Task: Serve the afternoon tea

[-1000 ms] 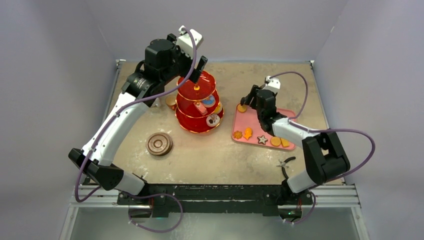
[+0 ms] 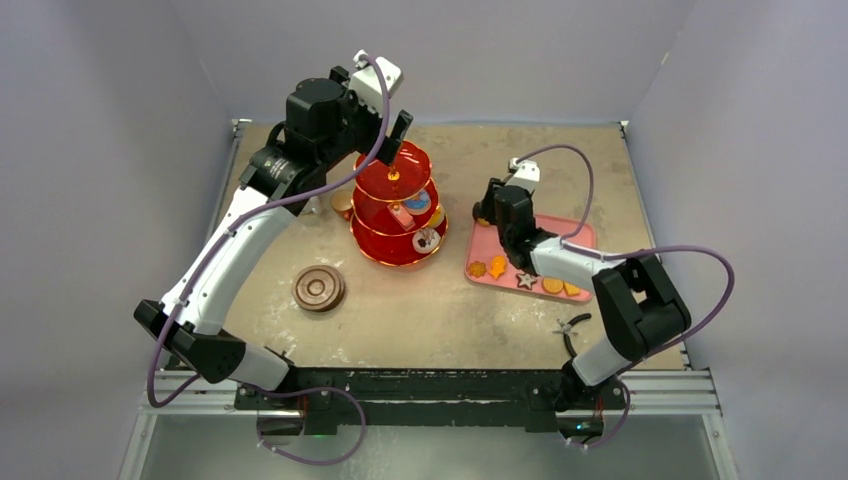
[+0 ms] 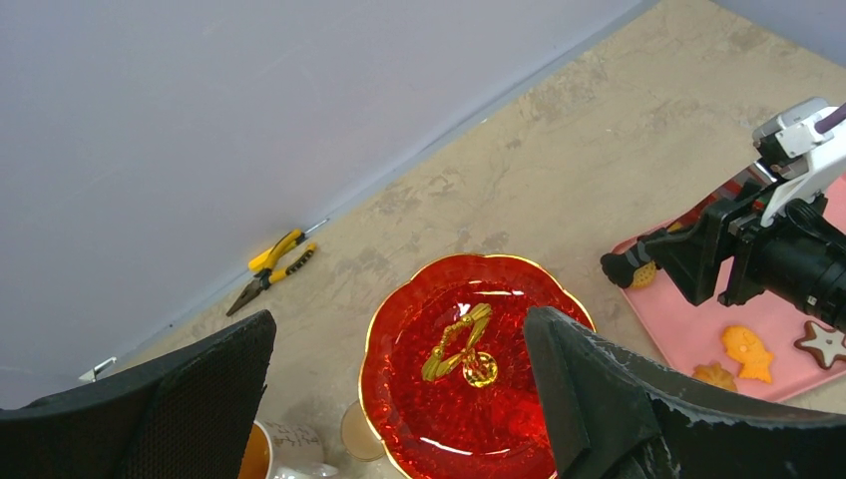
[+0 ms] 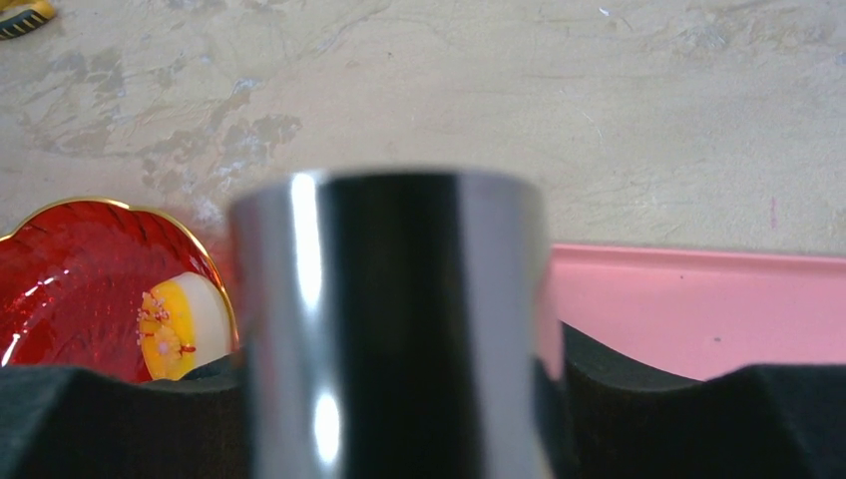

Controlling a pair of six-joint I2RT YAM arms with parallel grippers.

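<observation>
My right gripper is closed on a shiny metal serving tool (image 4: 389, 269), which fills the gap between its fingers. In the left wrist view the tool's dark tip (image 3: 621, 267) is against or just over a round orange cookie (image 3: 643, 274); whether it grips the cookie is hidden. That cookie is at the back left corner of the pink tray (image 2: 490, 250). Open and empty, my left gripper hangs above the red three-tier stand (image 2: 378, 250). A pink cake (image 2: 401, 217) and a donut (image 2: 426, 240) rest on its lower tiers.
Other cookies, among them a star (image 2: 526, 281) and an orange fish (image 3: 748, 352), lie on the tray's front part. Pliers (image 2: 570, 333) are near the front edge. A brown round coaster stack (image 2: 318, 288) sits left, a cup (image 3: 254, 454) behind it.
The right arm has moved left, bringing the tool's dark tip over the corner cookie. The pink tray has shifted slightly right. The left arm is almost still.
</observation>
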